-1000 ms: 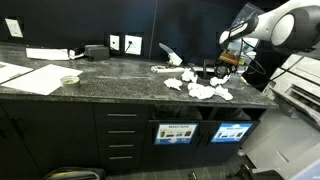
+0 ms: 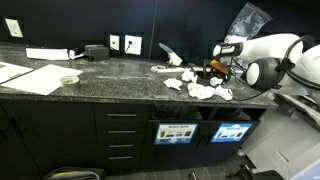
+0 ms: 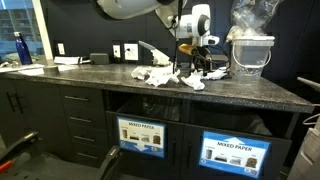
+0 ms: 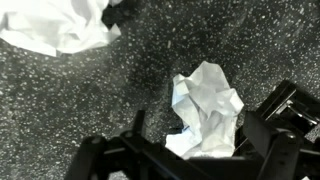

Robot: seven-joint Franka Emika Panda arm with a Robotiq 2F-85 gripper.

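Note:
In the wrist view a crumpled piece of white paper (image 4: 208, 112) lies on the speckled dark counter, between and beneath the open fingers of my gripper. A second crumpled paper (image 4: 62, 24) rests at the upper left there. From the front, my gripper (image 2: 214, 71) hangs low over the counter's right part, beside several crumpled papers (image 2: 203, 91). The other exterior view has the gripper (image 3: 201, 66) just behind and above the white papers (image 3: 157, 75). Nothing is held; whether the fingers touch the counter cannot be told.
A clear bucket with a plastic liner (image 3: 251, 57) stands right of the gripper. Below the counter sit bins labelled mixed paper (image 3: 141, 136). A black object (image 4: 290, 108) lies close to the right finger. Flat sheets (image 2: 42, 79) and a tape roll (image 2: 70, 80) are far left.
The arm has come lower and reached farther left over the counter, bringing the gripper down toward the papers. The papers look unmoved.

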